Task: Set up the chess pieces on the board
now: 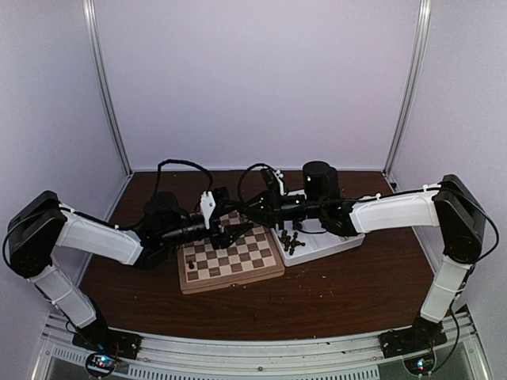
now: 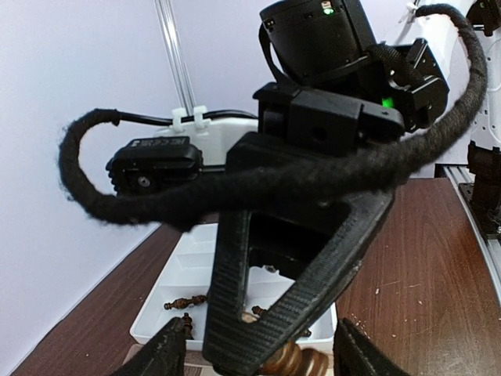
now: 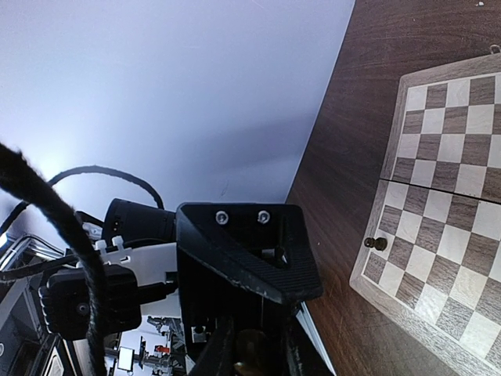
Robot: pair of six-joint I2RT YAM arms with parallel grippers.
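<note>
My two grippers meet above the far part of the checkered chessboard (image 1: 238, 265). A brown chess piece (image 2: 290, 359) has its end pinched by my right gripper, which is shut on it. That piece (image 3: 253, 352) also shows low in the right wrist view, between my right fingers. On either side of the piece in the left wrist view stand the fingers (image 2: 163, 352) of my left gripper (image 1: 242, 218). Whether they press on it is hidden below the frame edge. One dark piece (image 3: 376, 244) sits on an edge square of the board.
A white tray (image 1: 329, 248) beside the board holds several dark pieces (image 1: 291, 241). The right arm reaches over this tray. Bare brown table (image 1: 238, 317) lies in front of the board.
</note>
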